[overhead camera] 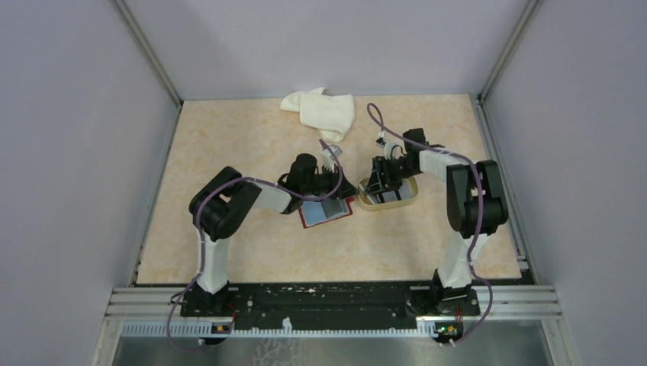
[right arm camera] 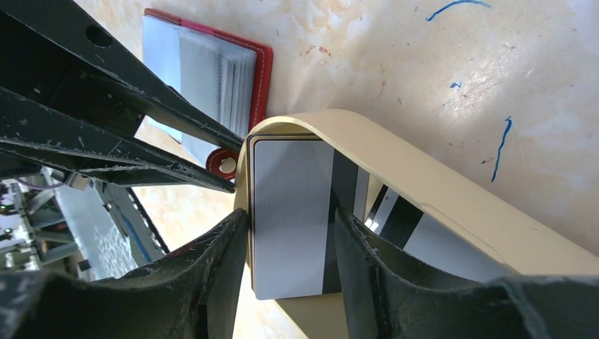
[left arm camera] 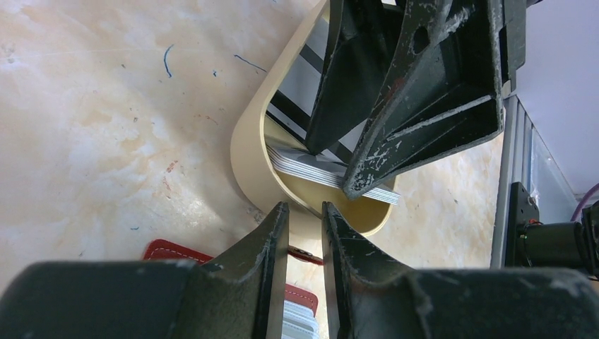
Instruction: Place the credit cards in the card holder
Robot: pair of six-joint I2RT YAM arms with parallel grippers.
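Observation:
An oval beige tray (overhead camera: 385,204) holds grey, black-striped cards (right arm camera: 292,215). In it my right gripper is part open around a stack of cards, seen edge-on as white layers in the left wrist view. Just left of the tray, my left gripper is shut at the card holder (overhead camera: 320,217), a red-edged wallet with clear sleeves, also seen in the right wrist view (right arm camera: 260,85). Part of the holder's red edge shows between the left fingertips and below them.
A white cloth (overhead camera: 326,114) lies at the back of the table. The table is clear in front of the tray and holder. Both arms meet closely over the middle.

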